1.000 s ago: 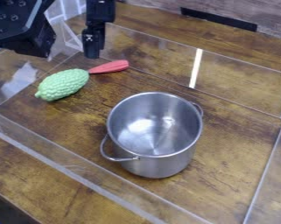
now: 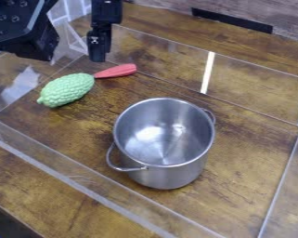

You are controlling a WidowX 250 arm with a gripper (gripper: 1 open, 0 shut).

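My black gripper [image 2: 97, 46] hangs at the upper left, pointing down above the table, with nothing seen held in it; its fingers are small and dark here. Below it lies a light green, bumpy corn-like toy [image 2: 66, 90], and beside that a red elongated object [image 2: 115, 72] on the wood. A steel pot [image 2: 182, 172] with two side handles stands right of centre toward the front, empty inside.
The wooden table [image 2: 251, 121] is open to the right of the pot and behind it. Clear plastic edging runs along the left, front and right, with a white strip [image 2: 208, 72] near the back. The arm covers the upper-left corner.
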